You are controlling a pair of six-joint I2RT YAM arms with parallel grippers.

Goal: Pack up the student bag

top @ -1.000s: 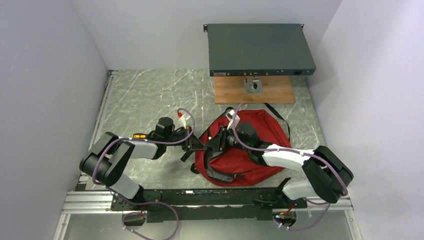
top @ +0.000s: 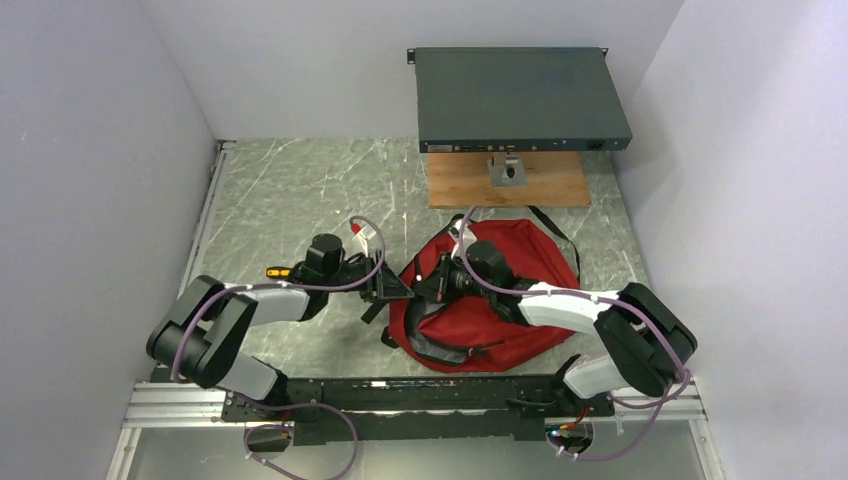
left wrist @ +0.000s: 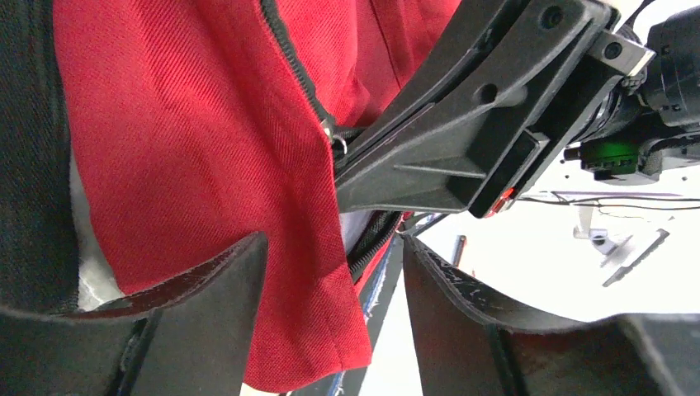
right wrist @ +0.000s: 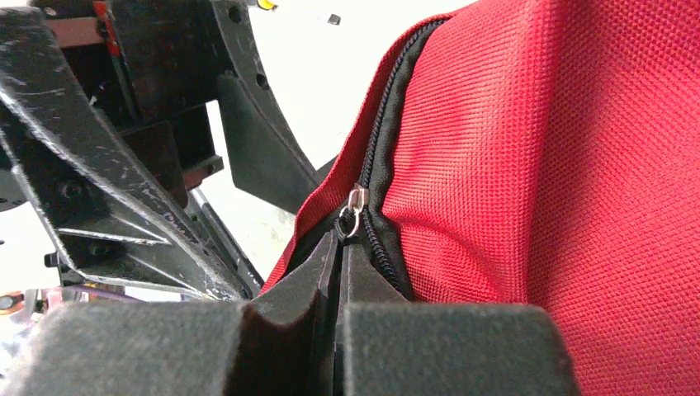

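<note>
The red student bag (top: 530, 255) lies on the right half of the table, its black zipper and grey inside showing along the left edge. In the right wrist view, the metal zipper slider (right wrist: 357, 200) sits just above my right gripper, whose fingers are closed on the dark tab of the zipper pull (right wrist: 342, 228). Only a little of that tab shows. My left gripper is open at the same edge; a fold of red fabric (left wrist: 305, 256) passes between its parted fingers without being pinched.
A raised dark box (top: 525, 100) overhangs the wooden board (top: 555, 180) behind the bag. Some yellow-and-black item (top: 279, 272) lies beside the left arm. Marble table (top: 300, 185) is bare at the back left. Both grippers are very close together.
My right gripper has closed on the zipper pull. My left arm has shifted slightly.
</note>
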